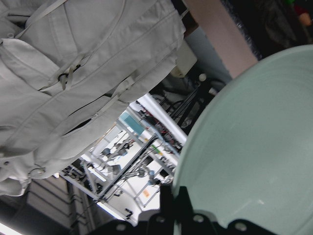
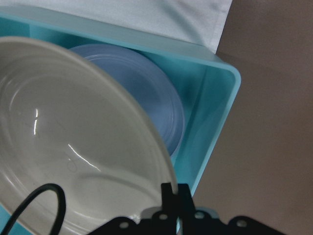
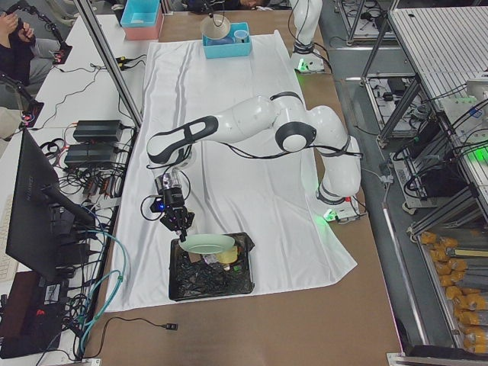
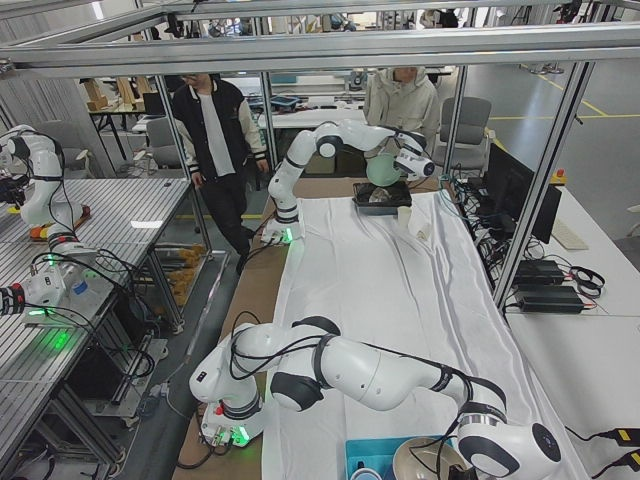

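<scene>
A pale green plate (image 3: 210, 243) is tilted over a black lined bin (image 3: 211, 285), its rim in my left gripper, which is shut on it. Yellowish and other items show in the bin below it. My right gripper is shut on the rim of a cream bowl (image 2: 78, 137), held over a light blue tub (image 2: 205, 132) with a blue plate (image 2: 151, 88) inside. A small cup (image 3: 241, 36) also sits in that tub.
A white cloth (image 3: 221, 183) covers most of the table, largely clear between tub and bin. Monitors, black boxes and cables line one side; metal frame posts stand beside the table. A person in a light jacket (image 4: 400, 100) stands behind the bin.
</scene>
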